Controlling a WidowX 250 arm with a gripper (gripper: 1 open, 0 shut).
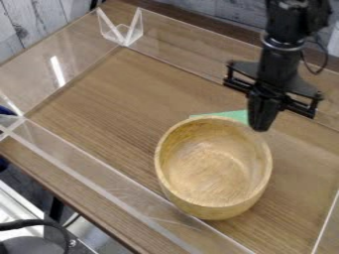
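My gripper [261, 121], a black unit on a black arm, hangs at the right over the wooden surface, just above the back right rim of a large tan bowl [212, 163]. It is shut, with nothing visible between its fingers. A flat green item [220, 116] lies behind the bowl, partly hidden by it.
The wooden work surface [93, 109] has free room left of the bowl. A clear plastic wall runs along the front left, and a small clear piece [121, 30] stands at the back left. A dark cable lies at the lower left corner.
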